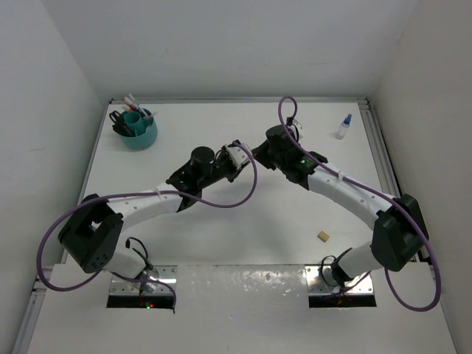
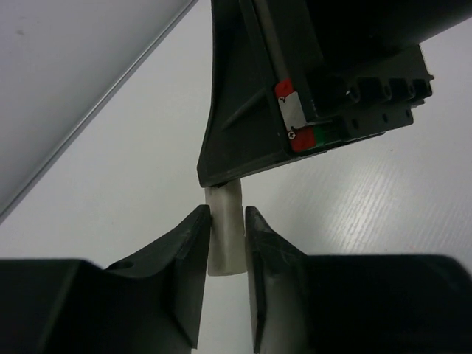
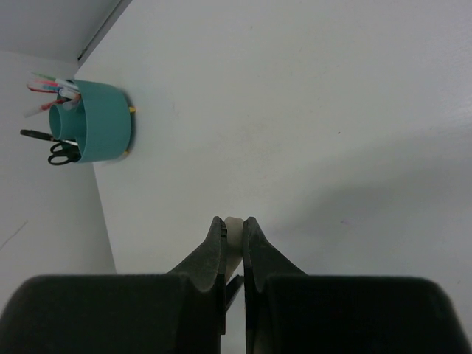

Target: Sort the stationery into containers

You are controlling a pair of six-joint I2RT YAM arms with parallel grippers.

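Note:
My two grippers meet near the middle of the table. A pale cylindrical item [image 2: 225,236] hangs from my right gripper, which is shut on it. My left gripper has its fingertips around that item, part open; whether they touch it is unclear. At the back left stands a teal pen holder [image 1: 139,139] [image 3: 103,122] with pens and scissors in it.
A small bottle with a blue cap [image 1: 343,128] stands at the back right, and a small yellow block [image 1: 323,236] lies at the front right. The table around the grippers is mostly clear.

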